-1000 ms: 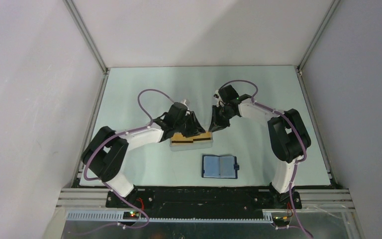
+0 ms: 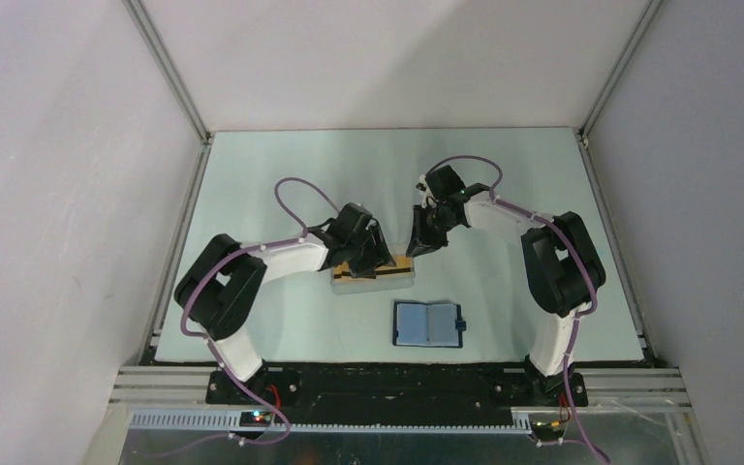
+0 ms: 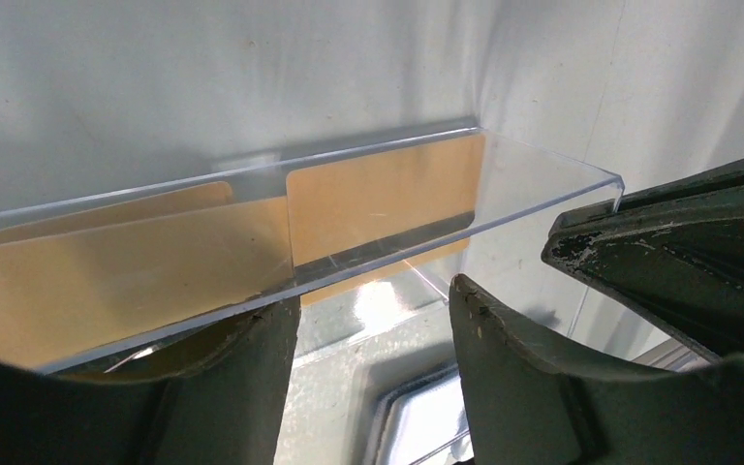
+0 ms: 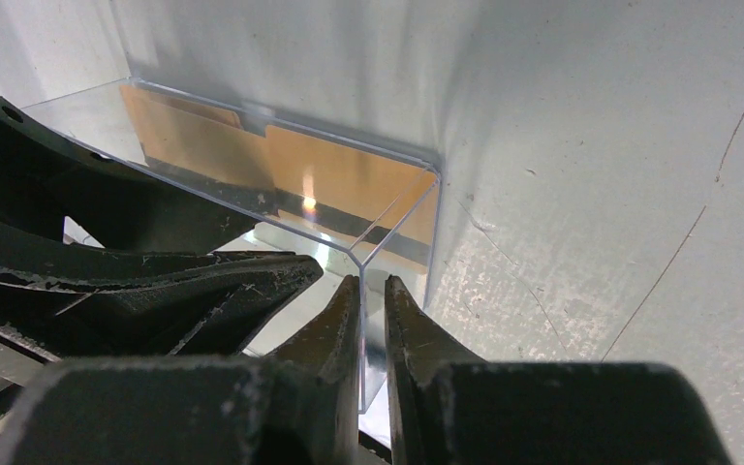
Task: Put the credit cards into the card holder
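Several tan credit cards [image 3: 378, 194] with dark stripes lie in a clear acrylic box [image 2: 373, 284]. The right gripper [image 2: 417, 246] is shut on the box's right corner edge, seen in the right wrist view. The left gripper [image 2: 378, 252] is over the box's middle, its fingers parted around a gap by the cards at the box's rim; nothing shows gripped between them. An open blue card holder [image 2: 427, 325] with a dark edge lies in front of the box.
The white table [image 2: 281, 165] is clear at the back and sides. Both arms reach inward, their grippers close together at the box.
The left gripper has moved down onto the box and slightly back from its rightmost position. The right arm has not visibly moved.
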